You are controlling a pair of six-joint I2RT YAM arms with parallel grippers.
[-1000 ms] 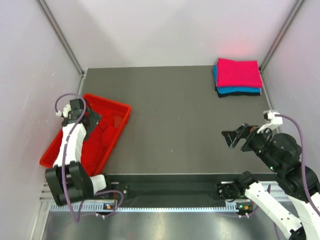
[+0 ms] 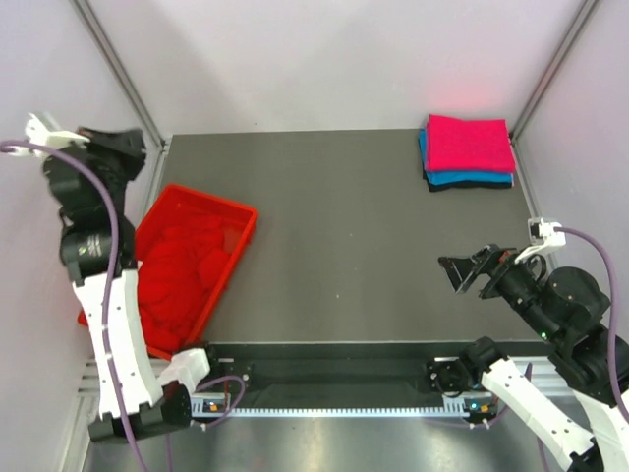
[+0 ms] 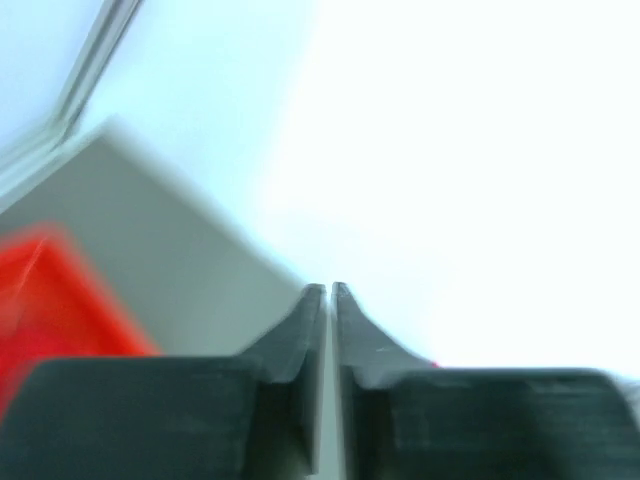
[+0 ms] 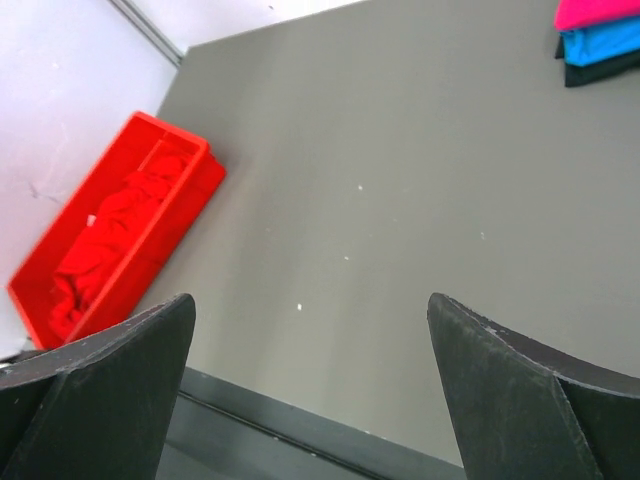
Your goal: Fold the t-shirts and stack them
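A red shirt (image 2: 192, 265) lies crumpled in the red bin (image 2: 246, 218) on the left; the right wrist view also shows the shirt (image 4: 120, 222) inside. On the back right, folded shirts form a stack: pink shirt (image 2: 470, 145) on top, blue shirt (image 2: 457, 178) beneath it, black shirt (image 2: 472, 185) at the bottom. My left gripper is raised near the left wall, clear of the bin. Its blurred fingers are close together, with a narrow gap and no cloth visible between them. Above the table's front right, my right gripper stands open and empty.
Bare grey table (image 2: 334, 236) fills the middle between bin and stack. White walls (image 2: 344, 59) close in the back and both sides. A metal rail (image 2: 334, 412) runs along the front.
My left arm was down in the red bin; it has since swung up and away from it. The right arm has barely moved, and the stack is unchanged.
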